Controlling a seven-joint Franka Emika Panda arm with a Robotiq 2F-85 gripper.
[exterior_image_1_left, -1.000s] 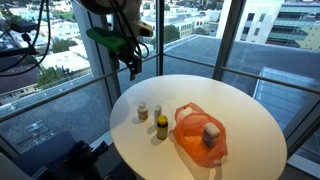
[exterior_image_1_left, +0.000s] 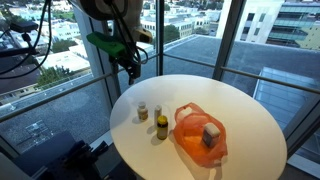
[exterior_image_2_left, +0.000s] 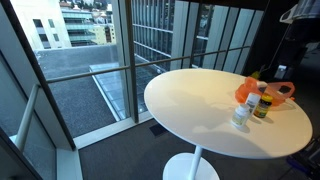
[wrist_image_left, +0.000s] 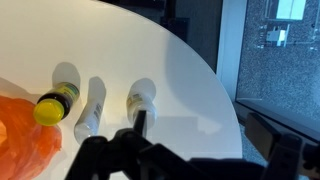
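Observation:
High over the table's left edge, my gripper (exterior_image_1_left: 132, 70) hangs above everything on it. Its two black fingers stand wide apart at the bottom of the wrist view (wrist_image_left: 215, 160), open, with nothing between them. A white-capped bottle (wrist_image_left: 142, 108) shows just beyond the left finger. To its left lies the image of a slim white bottle (wrist_image_left: 90, 108), then a dark bottle with a yellow cap (wrist_image_left: 55, 104). An orange plastic bag (exterior_image_1_left: 201, 135) sits on the table with a pale box (exterior_image_1_left: 211, 133) in it.
A round white table (exterior_image_1_left: 255, 110) carries all the objects; its back and right sides are bare. Tall windows with metal frames (exterior_image_2_left: 127, 60) stand close behind it. Black cables (exterior_image_1_left: 40, 50) hang beside the arm.
My gripper has shifted slightly over the last second, staying high above the table. The bottles and the bag have not moved.

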